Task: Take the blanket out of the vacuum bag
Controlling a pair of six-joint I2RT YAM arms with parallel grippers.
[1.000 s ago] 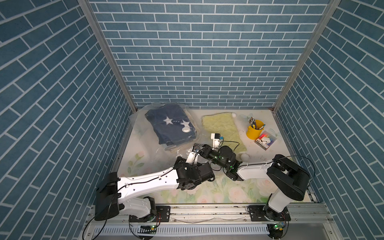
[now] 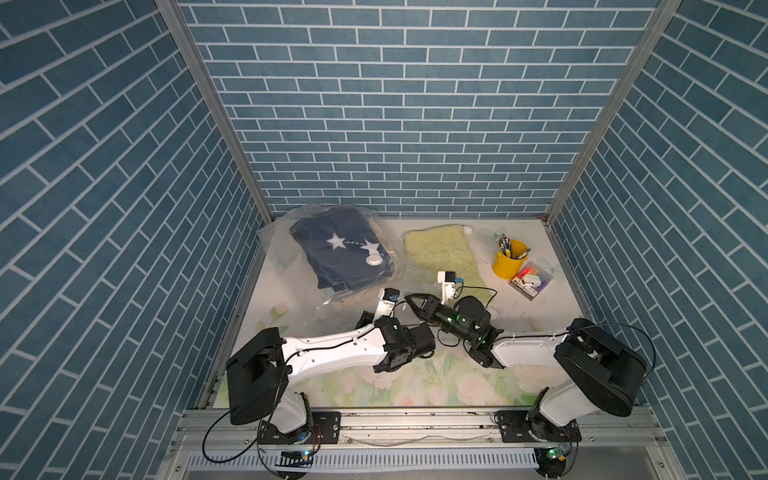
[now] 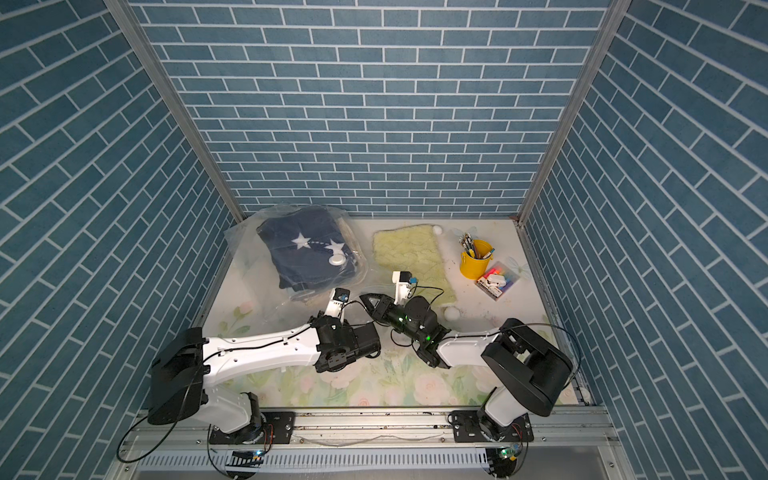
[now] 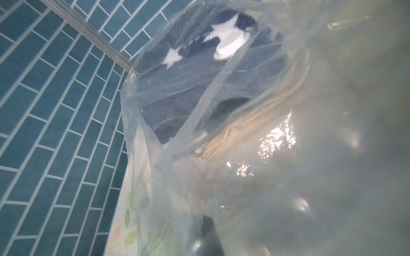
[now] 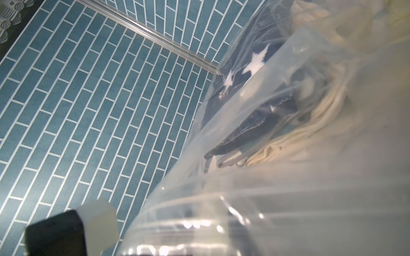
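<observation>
The navy blanket with white stars (image 2: 340, 248) lies folded inside the clear vacuum bag (image 2: 276, 296) at the back left. A white round valve (image 2: 374, 260) sits on the bag over it. In front of the bag, my left gripper (image 2: 366, 320) is shut; film drapes over its dark finger (image 4: 210, 239) in the left wrist view, and the grip is mostly hidden. My right gripper (image 2: 412, 299) stands beside it to the right, partly open. My left arm's white and black wrist camera shows outside the film in the right wrist view. Bag film fills much of both wrist views.
A yellow cloth (image 2: 436, 248) lies flat at back centre. Further right stand a yellow cup of pens (image 2: 509, 260) and a small box of stationery (image 2: 529, 281). Brick-patterned walls close in the sides and back. Free tabletop (image 2: 464, 388) shows at the front.
My right arm has moved to the right, its gripper drawing away from the left one. My left arm has shifted right and slightly farther back. The blanket lies where it was.
</observation>
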